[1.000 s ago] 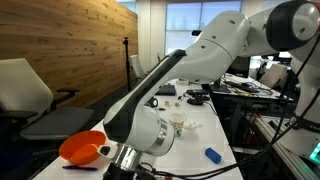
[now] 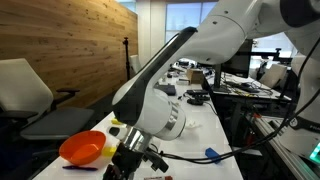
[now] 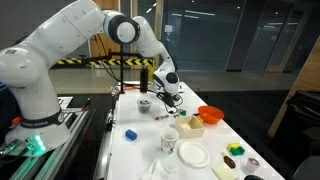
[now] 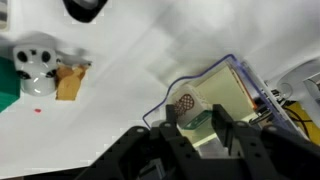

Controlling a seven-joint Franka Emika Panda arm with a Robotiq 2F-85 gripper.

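In the wrist view my gripper is shut on a small block (image 4: pixel 191 103) with a pale, brown-marked face and green edges. Beyond the block lies a clear plastic box (image 4: pixel 228 88) with a blue rim, holding a cream-coloured thing, partly covered by the gripper. From the side, the gripper (image 2: pixel 124 163) hangs low by the front of the table; its fingertips and the block are too small or dark to make out there.
An orange-red bowl (image 2: pixel 82 148) sits left of the arm, and a blue block (image 2: pixel 211 154) to its right. A tan box (image 3: pixel 190 129), a white cup (image 3: pixel 168 140) and a white plate (image 3: pixel 194 155) share the table. Small black-and-white (image 4: pixel 38 66) and tan (image 4: pixel 70 82) things lie at the wrist view's left.
The arm has risen and shifted to the right in exterior view 1, bringing more of the gripper into sight. The bowl and the blue block have stayed put.
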